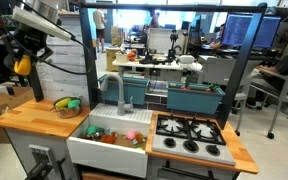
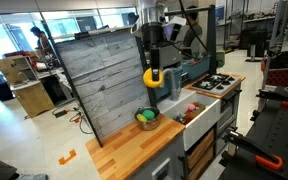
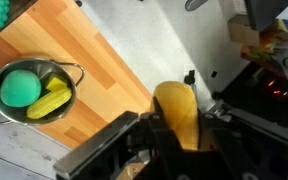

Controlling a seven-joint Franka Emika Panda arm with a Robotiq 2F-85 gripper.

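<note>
A yellow-orange rounded object [image 3: 177, 115] is between the fingers of my gripper [image 1: 23, 62], which is shut on it. In exterior view 2 this yellow object [image 2: 151, 77] hangs well above the wooden counter, and exterior view 1 puts it over the counter's left end. The metal bowl [image 3: 69, 100] stands on the counter, off to the left in the wrist view. It holds a green round item [image 3: 21, 88] and a yellow item [image 3: 48, 103]. My gripper is above and to the left of the bowl in exterior view 1, not over it.
The wooden counter [image 1: 34, 119] has bare room beside the bowl. A white sink [image 1: 106, 151] with several colourful items lies to the right, with a faucet [image 1: 123, 90] behind it. Farther right is a stove [image 1: 191, 135]. A grey panel wall [image 2: 109, 77] rises behind the counter.
</note>
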